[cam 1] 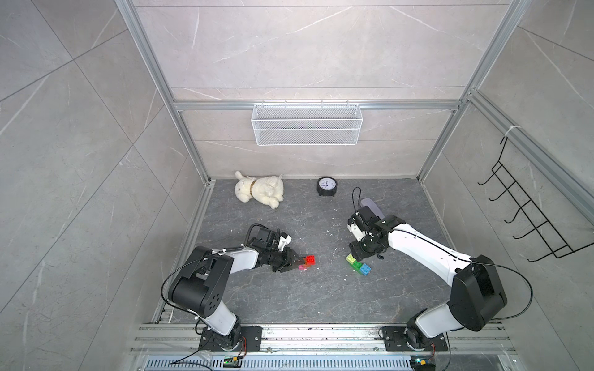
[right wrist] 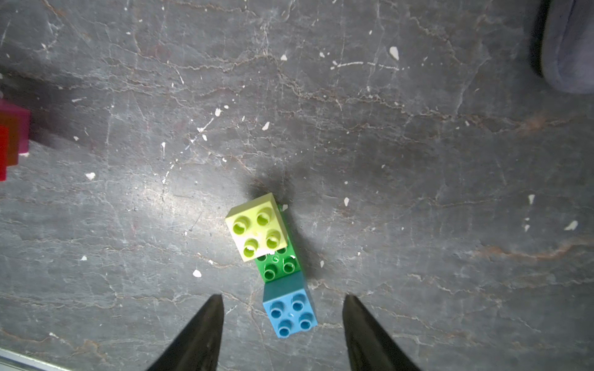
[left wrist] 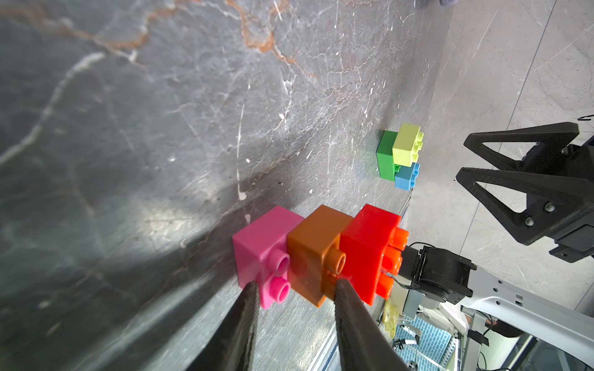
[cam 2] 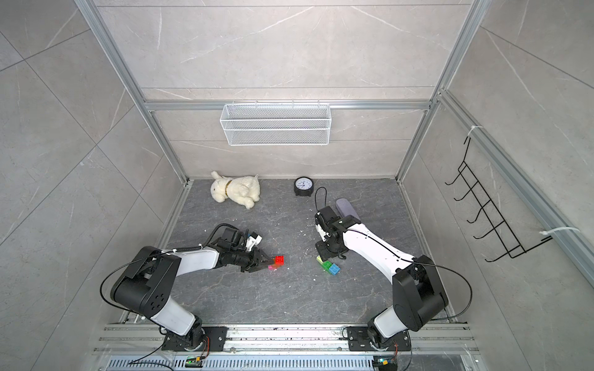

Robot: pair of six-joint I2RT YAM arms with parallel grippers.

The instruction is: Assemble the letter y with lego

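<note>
A joined piece of three bricks, pink, orange and red, sits at the tips of my left gripper. The fingers stand at either side of its pink and orange part, shut on it. On the floor lies the other piece: a light yellow brick on one end of a green brick, with a blue brick at the other end. My right gripper hovers above that piece, its fingers wide apart and empty. From the top left view its arm partly covers the yellow end.
Behind the right arm lie a grey-purple case and a black clock. A white plush toy rests at the back left. Bare floor spreads between and in front of the arms.
</note>
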